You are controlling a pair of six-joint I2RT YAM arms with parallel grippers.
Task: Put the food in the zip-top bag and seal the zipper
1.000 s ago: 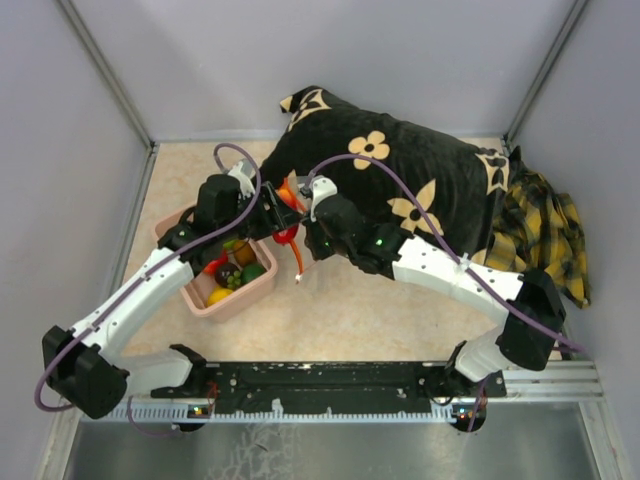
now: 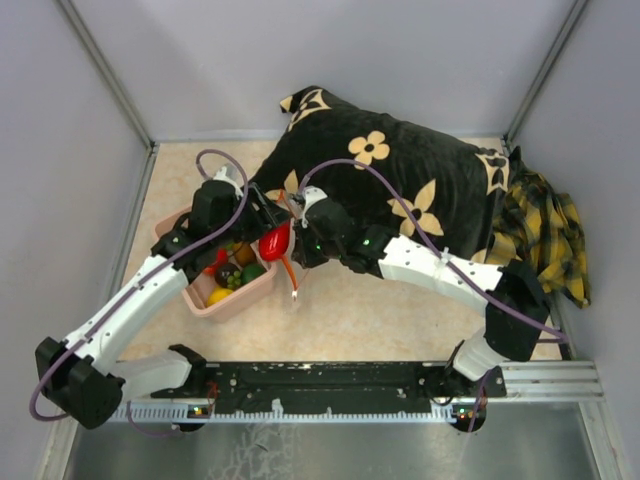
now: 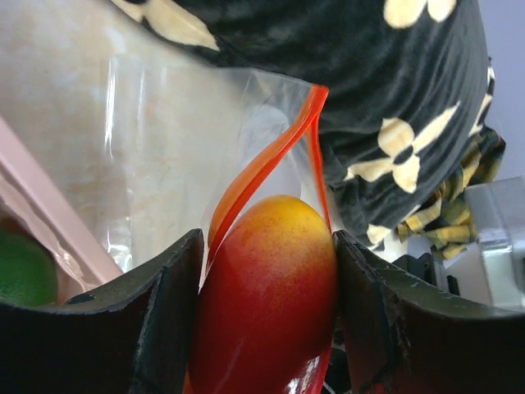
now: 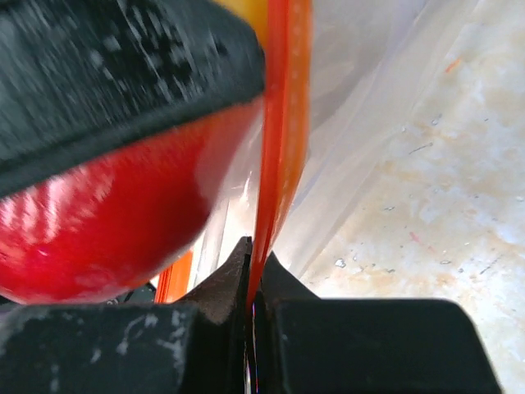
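Note:
A red-and-yellow fruit [image 3: 267, 287] fills the space between the fingers of my left gripper and touches both in the left wrist view. In the top view, this fruit [image 2: 273, 242] shows red below the left gripper, at the mouth of the clear zip bag. The bag's orange zipper strip [image 3: 271, 156] stands in a loop beyond the fruit. My right gripper is shut on the bag's orange edge [image 4: 283, 131], with the strip pinched at its tips. Clear bag film [image 4: 361, 139] spreads right of that strip. How deep the fruit sits in the bag is hard to see.
A pink bin [image 2: 232, 306] with several more toy foods stands under the left arm. Behind the bag lies a black flowered cushion [image 2: 390, 165], and a yellow plaid cloth [image 2: 555, 235] hangs at the right. Bare table [image 2: 370, 320] lies in front of the right arm.
Both arms have shifted slightly to the left, with the bag's mouth. More of the red fruit shows below the left gripper than a second ago. The right gripper keeps hold of the bag edge.

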